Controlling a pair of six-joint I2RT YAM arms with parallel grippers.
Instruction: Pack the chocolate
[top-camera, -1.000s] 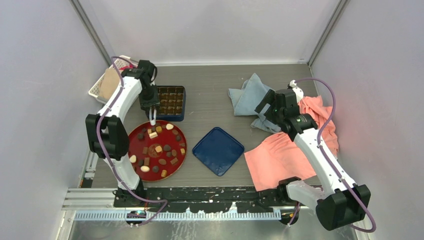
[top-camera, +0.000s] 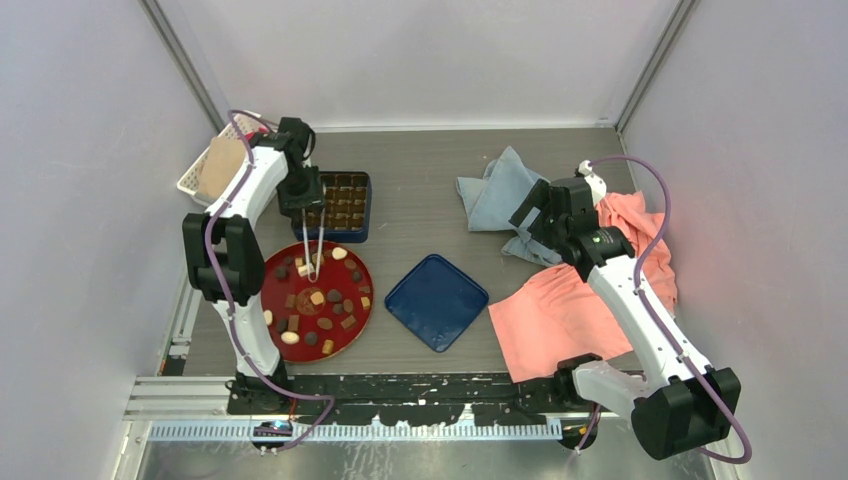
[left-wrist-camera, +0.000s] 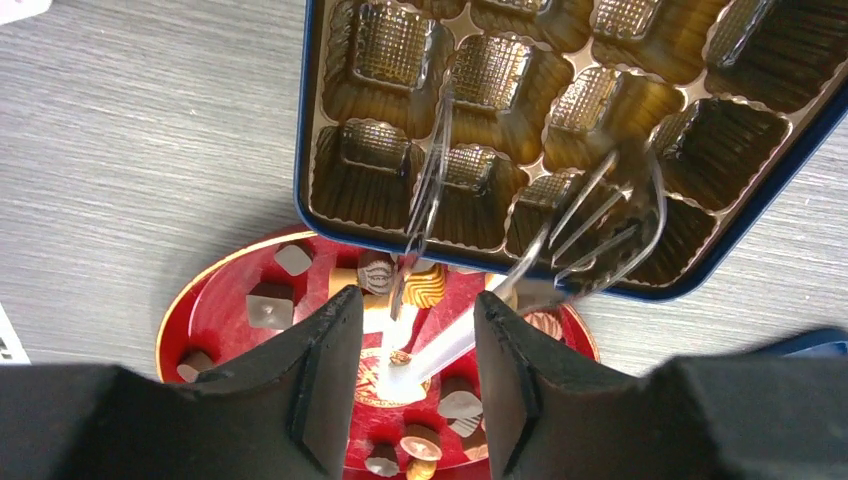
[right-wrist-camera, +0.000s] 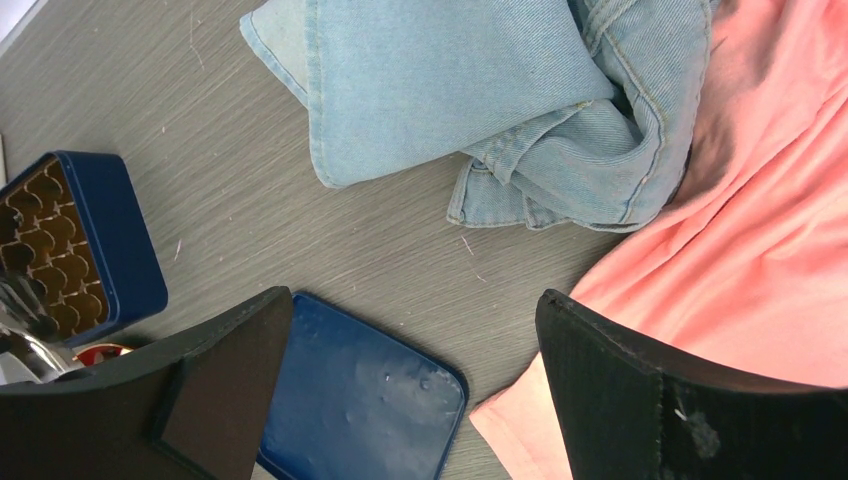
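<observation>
My left gripper is open in the left wrist view, its fingers apart. Beyond them, clear of their pads, are metal tongs (left-wrist-camera: 440, 340); the tongs' hinge end points at the plate, and the arms spread over the box edge, partly blurred. I cannot tell what they rest on. The red plate (top-camera: 345, 335) carries several chocolates (top-camera: 318, 298) of different shapes. Beside it stands the blue box (top-camera: 366, 215) with an empty gold compartment insert (left-wrist-camera: 500, 75). Over the jeans, my right gripper hangs open and empty.
A dark blue lid (top-camera: 437, 302) lies mid-table. Folded jeans (top-camera: 488, 200) and a coral cloth (top-camera: 555, 320) cover the right side. A white basket (top-camera: 190, 182) holding a cardboard piece stands at the back left. Bare table shows between the box and the jeans.
Earlier, the tongs stuck out narrow and closed from my left gripper. Now their arms are spread and they reach further over the plate. The right arm has stayed put.
</observation>
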